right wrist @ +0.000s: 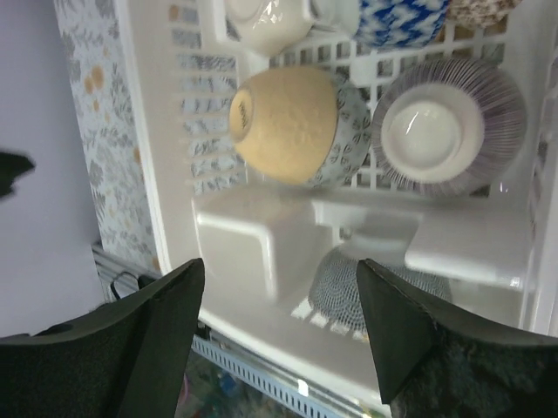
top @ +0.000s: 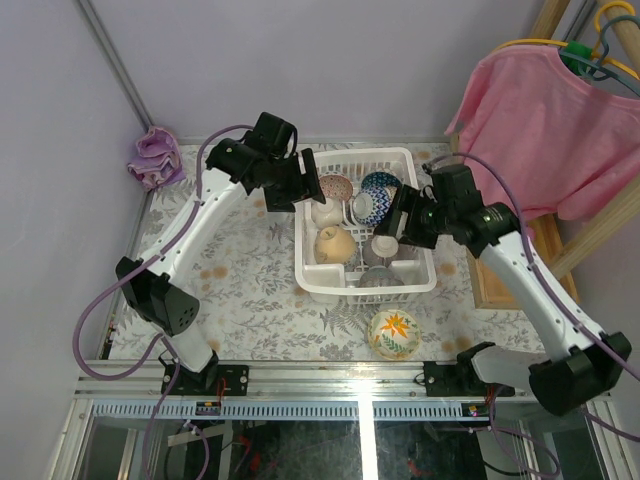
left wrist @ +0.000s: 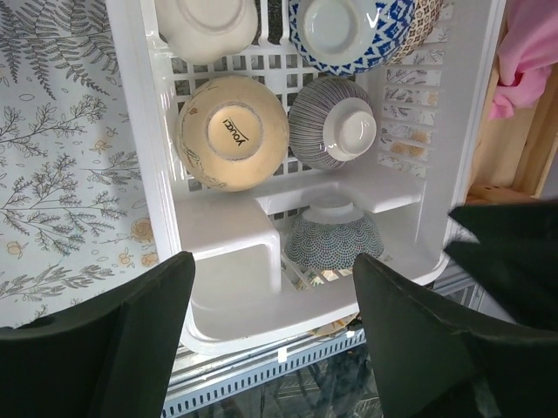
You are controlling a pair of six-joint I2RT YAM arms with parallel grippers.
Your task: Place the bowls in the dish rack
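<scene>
The white dish rack holds several bowls: a cream bowl, a striped bowl, a small-patterned bowl in the front section, a blue-white bowl and others behind. A yellow-flowered bowl sits on the table in front of the rack. My left gripper is raised over the rack's left side, fingers apart with nothing between them. My right gripper hangs above the rack's right side, open and empty.
A pink shirt hangs at right over a wooden tray. A purple cloth lies back left. The left of the patterned table is clear.
</scene>
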